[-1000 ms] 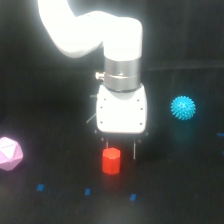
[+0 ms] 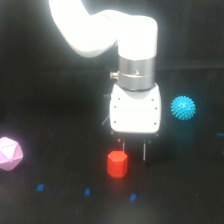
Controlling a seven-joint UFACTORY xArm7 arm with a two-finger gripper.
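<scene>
A small red block (image 2: 117, 164) stands upright on the dark surface, near the centre of the view. Just above and to its right, the white gripper (image 2: 133, 152) points down with its two thin fingers apart. Nothing shows in the gap between them. The left finger comes down to the block's top edge in the picture; whether it touches the block or ends behind it I cannot tell.
At the left edge lies a pink faceted ball (image 2: 10, 153). A spiky blue ball (image 2: 183, 108) rests at the right, beside the gripper's body. Small blue marks dot the dark surface, which is otherwise clear in front.
The arm and gripper have moved to the right and slightly nearer the camera. The red block has shifted a little the same way. Both balls are where they were.
</scene>
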